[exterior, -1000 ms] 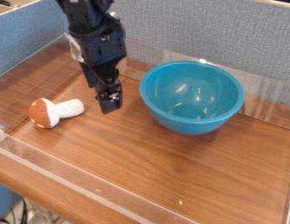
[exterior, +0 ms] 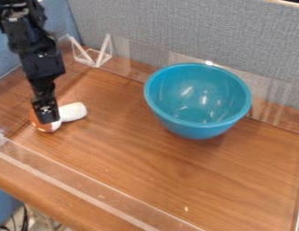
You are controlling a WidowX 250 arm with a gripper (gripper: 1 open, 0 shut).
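Note:
My black gripper (exterior: 45,112) has its open fingers down at the toy mushroom on the left of the wooden table, over its orange cap. The mushroom's white stem (exterior: 72,112) sticks out to the right of the fingers; the cap is partly hidden behind them.
A teal bowl (exterior: 196,104) stands at the back right. Grey padded walls (exterior: 218,32) border the back and left, and the table's middle and front right (exterior: 176,180) are clear. A clear plastic object (exterior: 91,54) is at the back left.
My gripper has moved left and down from beside the bowl to the mushroom. The mushroom and bowl look unmoved.

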